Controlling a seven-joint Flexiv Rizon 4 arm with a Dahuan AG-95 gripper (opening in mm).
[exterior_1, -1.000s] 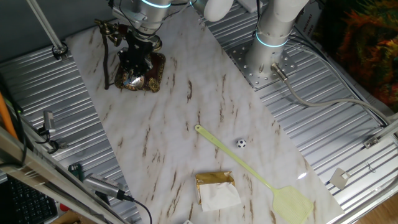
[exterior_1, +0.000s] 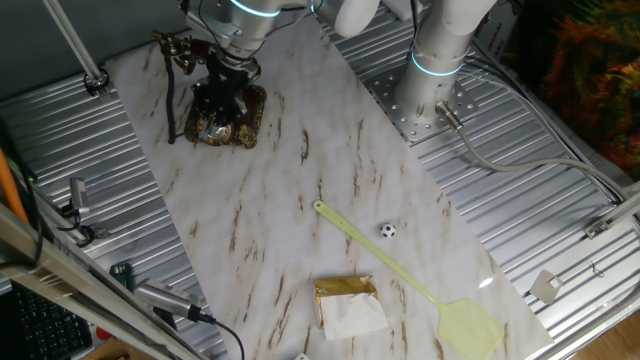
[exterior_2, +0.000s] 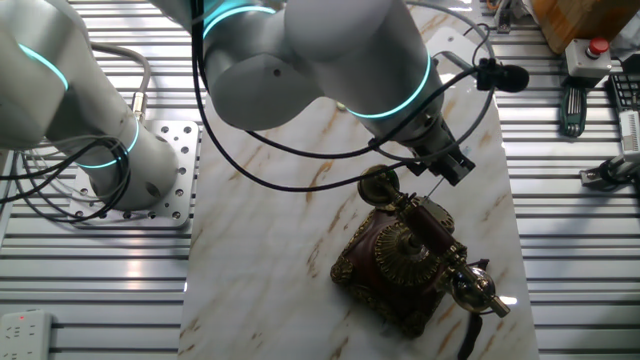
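An antique-style telephone, dark red with brass trim (exterior_2: 391, 265), stands at one end of the marbled board. Its handset (exterior_2: 432, 228) lies across the top in exterior view 2. My black gripper (exterior_1: 215, 118) hangs over the telephone in exterior view 1 and covers much of it. From the other side, the gripper (exterior_2: 448, 172) appears close to the handset's upper end, pointing down. Whether it touches the telephone cannot be made out. Its fingers are too dark and small to show how far apart they stand.
On the board (exterior_1: 285, 190) lie a pale green fly swatter (exterior_1: 470, 328), a small black-and-white ball (exterior_1: 388, 230) and a gold-and-white packet (exterior_1: 350, 310). Mid-board is clear between packet and telephone. Cables loop around the arm (exterior_2: 370, 60).
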